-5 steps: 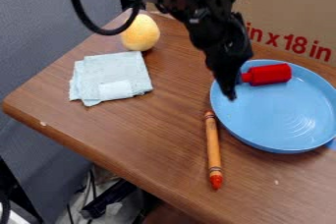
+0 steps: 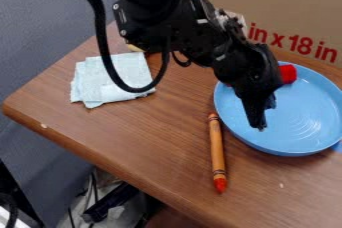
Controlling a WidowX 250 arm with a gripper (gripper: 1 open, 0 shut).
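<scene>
My black gripper hangs low over the left part of a blue plate, tilted downward; whether its fingers are open or shut is hard to tell. A red object on the plate is mostly hidden behind the gripper. An orange crayon with a red tip lies on the wooden table beside the plate. A folded light cloth lies at the left, partly behind a black cable.
A cardboard box stands at the back. A yellow object behind the arm is mostly hidden. The table's left edge drops to a grey floor area. The front middle of the table is clear.
The arm has come down and forward over the plate, now covering most of the red object and the yellow object. The crayon, plate and cloth have not visibly moved.
</scene>
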